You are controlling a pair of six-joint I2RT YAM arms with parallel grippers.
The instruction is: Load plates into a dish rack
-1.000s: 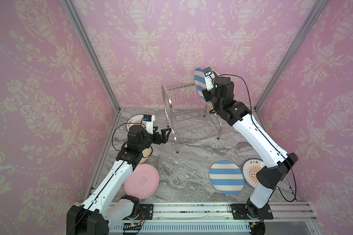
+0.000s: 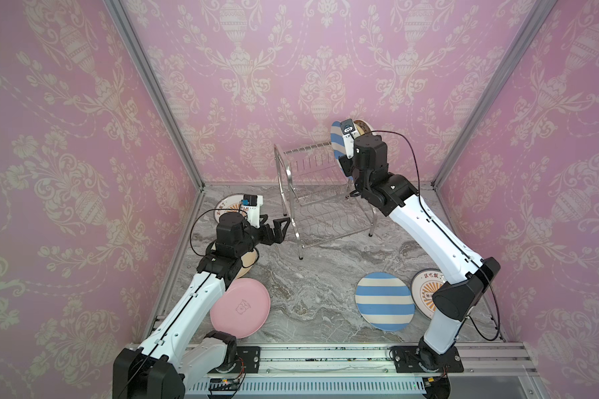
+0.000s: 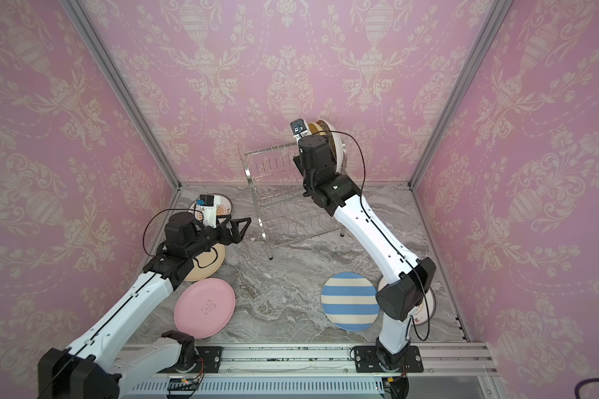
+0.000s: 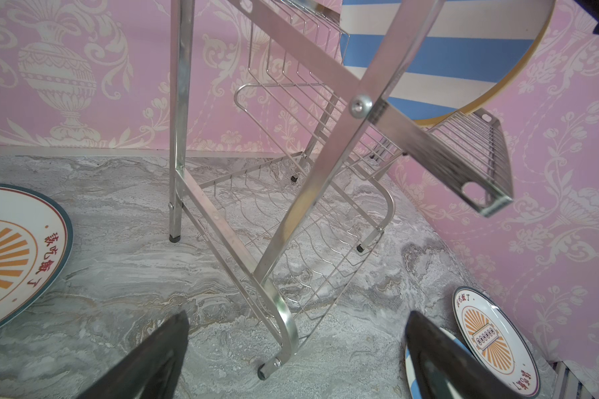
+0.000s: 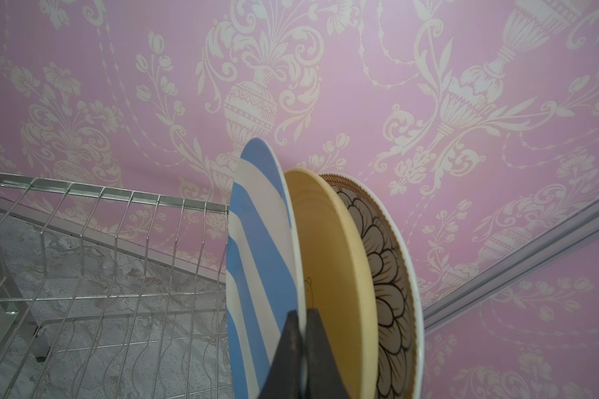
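Observation:
My right gripper is shut on the edge of a blue-striped plate [image 5: 256, 246], which stands upright in the upper tier of the steel dish rack [image 5: 113, 193], at its right end. A yellow plate [image 5: 339, 246] and a brown-patterned plate [image 5: 389, 266] stand beside it on the right. My left gripper is open and empty, left of the rack and above the table. Flat on the table lie a pink plate [image 2: 239, 307], another striped plate [image 2: 384, 299], white orange-patterned plates [image 4: 16, 252] and a cream plate [image 3: 209, 262], partly hidden by my left arm.
Patterned pink walls enclose the back and both sides. The middle of the marble table [image 2: 312, 292] is clear, and the rack's lower tier is empty.
My right gripper and the striped plate have moved slightly left and down, the plate now standing more upright. The left arm has stayed still.

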